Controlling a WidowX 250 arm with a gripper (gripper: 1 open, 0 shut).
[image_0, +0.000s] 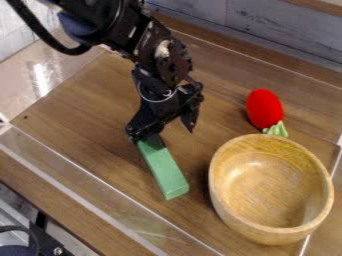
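My black gripper (163, 122) is low over the wooden table, its fingers open around the upper end of a green rectangular block (164, 170). The block lies lengthwise toward the front. The fingertip on the left is near or at the block's top end; whether it touches is unclear.
A large wooden bowl (270, 190) sits at the right front. Behind it lies a red vegetable-like toy (263, 108) with a pale green top. The table (80, 120) is clear on the left, with a transparent edge strip along the front and a wall at the back.
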